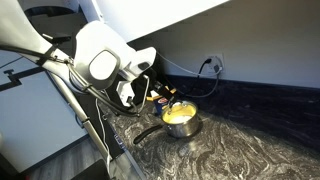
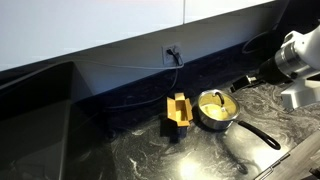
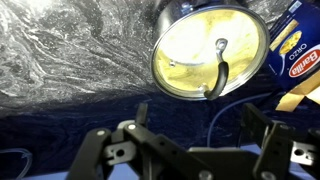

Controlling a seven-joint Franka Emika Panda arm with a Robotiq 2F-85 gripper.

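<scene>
A steel pot stands on the dark marbled counter, its long black handle reaching toward the front. A clear lid covers it, and yellowish content shows through the glass. On top of the lid is an arched handle, part black and part metal. My gripper is open with nothing between its fingers. In exterior view 2 it hangs just to the right of the pot, above the counter. The wrist view places the lid handle ahead of the gap between the fingers.
An opened blue Barilla orzo box with its flaps up stands close beside the pot. A wall outlet with a plugged-in cable is behind. The counter right of the pot in exterior view 1 is bare.
</scene>
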